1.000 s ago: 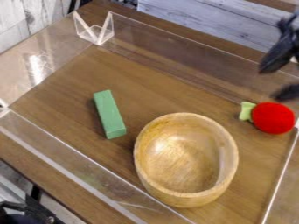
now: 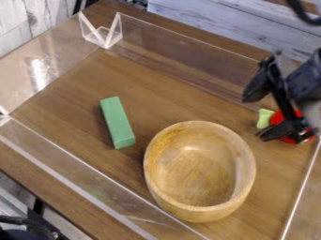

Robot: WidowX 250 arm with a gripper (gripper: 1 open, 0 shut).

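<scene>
My black gripper [image 2: 266, 105] reaches in from the right, blurred, its fingers open over a red round object [image 2: 296, 133] with a green top [image 2: 265, 118], which it partly hides. A wooden bowl [image 2: 200, 171] sits empty at the lower middle. A green block [image 2: 116, 122] lies left of the bowl.
Clear plastic walls edge the wooden table [image 2: 75, 141], with a clear angular piece [image 2: 101, 31] at the upper left. The middle of the table, above the bowl, is bare.
The gripper has come down and leftward from the upper right and now covers much of the red object. The bowl and green block are unchanged.
</scene>
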